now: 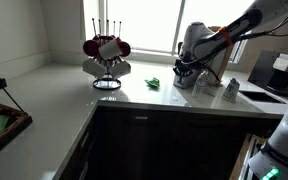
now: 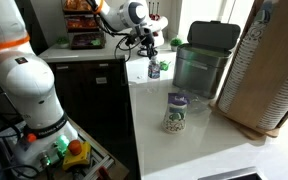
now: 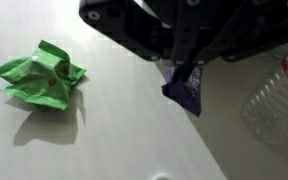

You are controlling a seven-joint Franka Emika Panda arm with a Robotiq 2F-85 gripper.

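Note:
A small shiny purple packet point(image 3: 185, 96) hangs at the tips of my gripper in the wrist view. The fingers are shut on its upper end, which they hide. In exterior view 1 my gripper point(image 1: 178, 73) is raised above the back right of the white counter. A green packet point(image 3: 46, 77) lies on the counter to the left in the wrist view. The same green packet point(image 1: 152, 83) shows left of the gripper in exterior view 1.
A clear plastic bottle point(image 3: 277, 103) stands close on the right in the wrist view. A rack of dark red and white mugs point(image 1: 107, 58) stands at the back left. In exterior view 2 a grey bin point(image 2: 200, 65) and a tall, ribbed brown stack take up the right-hand side.

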